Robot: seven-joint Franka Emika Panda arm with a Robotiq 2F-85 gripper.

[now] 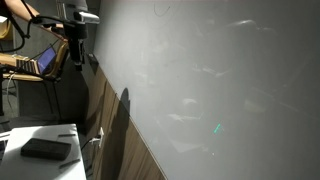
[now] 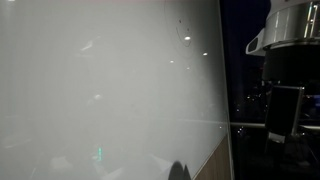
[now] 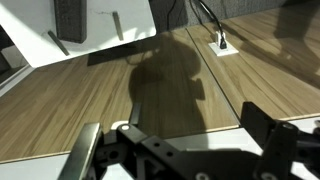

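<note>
My gripper stands open in the wrist view, its two dark fingers wide apart with nothing between them. Below it are wood panelling and a strip of white surface. A large whiteboard (image 1: 210, 80) fills most of exterior view 1 and also the left of exterior view 2. It carries a short green mark (image 1: 217, 128) and faint smudges. On a small white table (image 3: 120, 22) lies a dark oblong block (image 3: 70, 20), well away from the fingers. Thin dark sticks, perhaps markers (image 3: 118, 25), lie beside the block.
A socket with a plugged-in cable (image 3: 222, 45) sits on the wood panelling (image 3: 165, 85) near the table. Behind the arm, a laptop (image 1: 40, 63) rests on a chair. Open air separates the gripper from the table.
</note>
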